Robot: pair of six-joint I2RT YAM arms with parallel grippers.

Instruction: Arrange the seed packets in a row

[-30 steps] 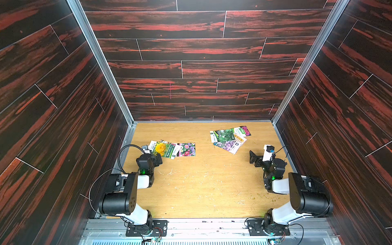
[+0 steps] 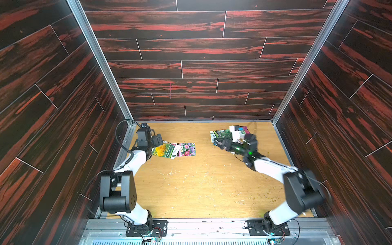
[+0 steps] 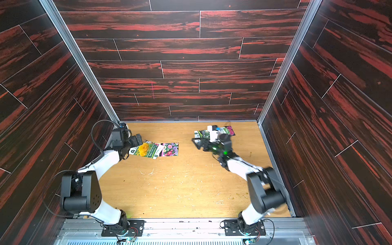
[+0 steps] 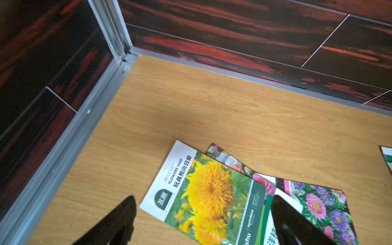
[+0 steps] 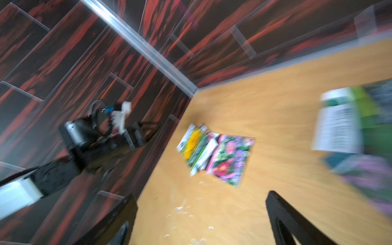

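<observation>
On the left, a sunflower packet (image 4: 208, 192) overlaps others, beside a packet with pink and purple flowers (image 2: 187, 149). A second pile, with a green leafy packet (image 2: 220, 133), sits at the back right, partly behind the right arm. My left gripper (image 2: 158, 140) is open above the left pile, its fingers at the bottom of the left wrist view with packets below between them. My right gripper (image 2: 218, 143) is open over the front-left part of the right pile, blurred, nothing seen held.
The wooden floor (image 3: 183, 183) is clear at centre and front. Dark walls (image 2: 200, 49) with metal edge rails enclose it on the back and both sides.
Both arms have risen and moved toward the back. The right gripper has also swung leftward over the right pile. The left packets look unchanged.
</observation>
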